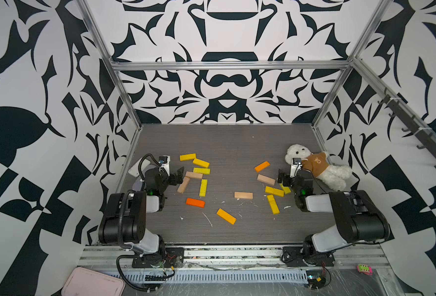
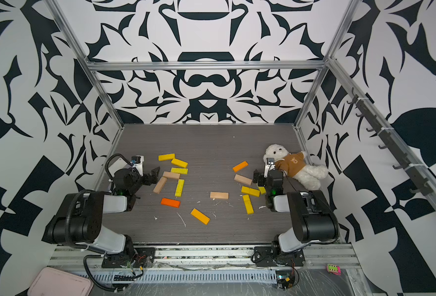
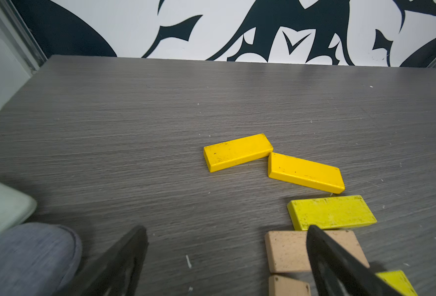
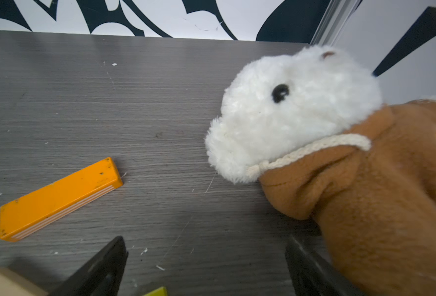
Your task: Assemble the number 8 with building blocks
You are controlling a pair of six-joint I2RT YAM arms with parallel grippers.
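Note:
Loose building blocks lie flat in two clusters. On the left are yellow blocks (image 3: 238, 152), wooden blocks (image 1: 183, 185) and a red-orange block (image 1: 195, 202). My left gripper stands open above the table at that cluster's left edge; one finger covers part of a wooden block (image 3: 287, 250). The right cluster holds an orange block (image 4: 60, 198), a wooden block (image 1: 265, 179) and yellow blocks (image 1: 273, 204). Over its right side my right gripper is open and empty, with a yellow block partly hidden beneath the arm. Between the clusters lie a wooden block (image 1: 243, 195) and an orange-yellow block (image 1: 226, 216).
A white plush toy (image 4: 301, 103) in a brown shirt lies close to my right gripper. Pale and grey objects, including a grey rounded one (image 3: 30, 256), sit left of my left gripper. The table's back and centre are otherwise clear.

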